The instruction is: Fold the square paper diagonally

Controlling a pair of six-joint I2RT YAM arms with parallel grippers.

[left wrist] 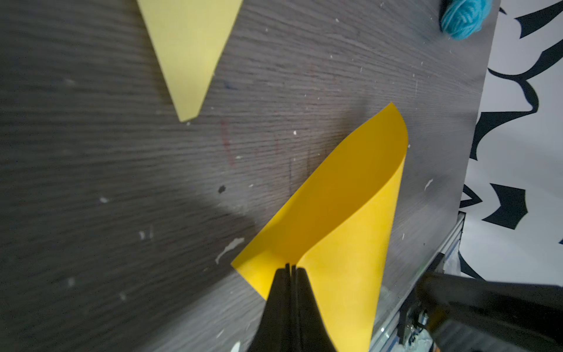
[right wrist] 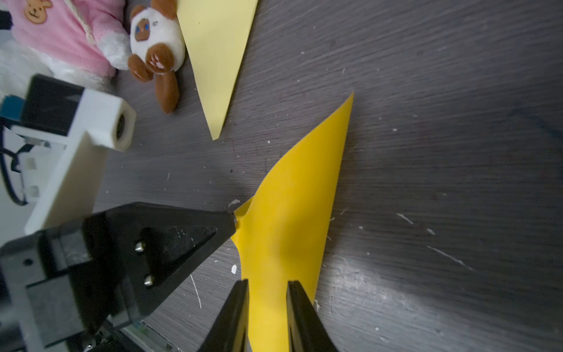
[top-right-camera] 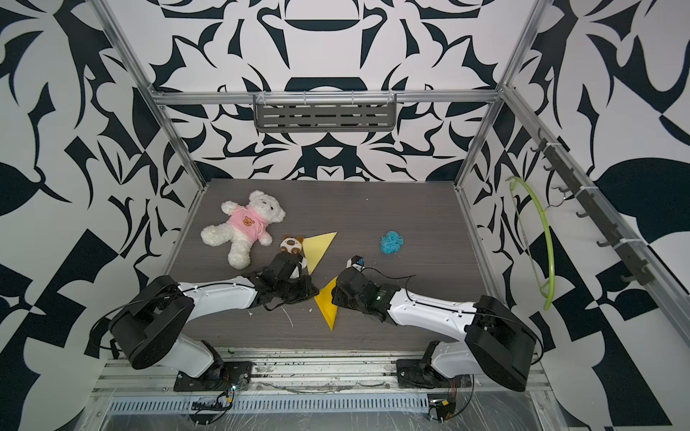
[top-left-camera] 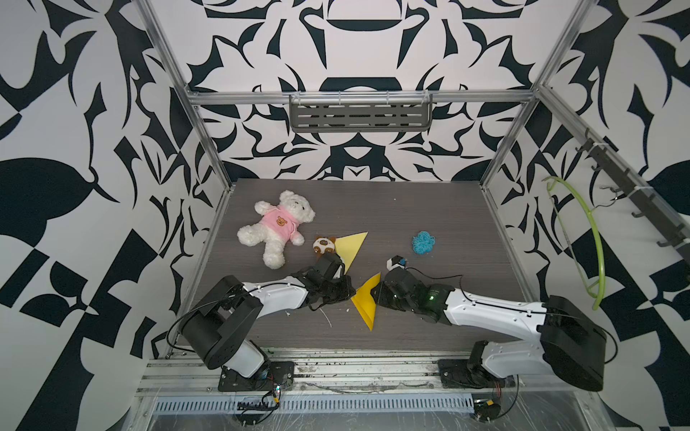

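Note:
The yellow paper (left wrist: 352, 246) lies between the grippers, one half curled over the other in an open, uncreased-looking bend toward its far end. In the left wrist view my left gripper is shut, its tips at the curled-over edge near a corner. In the right wrist view my right gripper is over the lower part of the curled paper (right wrist: 293, 205), fingertips slightly apart with yellow showing between them; whether they grip the paper is unclear. The left gripper's black body covers part of the paper's left side there.
A pale yellow triangle (top-left-camera: 348, 248) lies behind, beside a brown-and-white plush (top-left-camera: 323, 244). A white teddy (top-left-camera: 276, 230) lies back left, a blue yarn ball (top-left-camera: 423, 242) right of centre. The back right of the table (top-left-camera: 395, 204) is clear.

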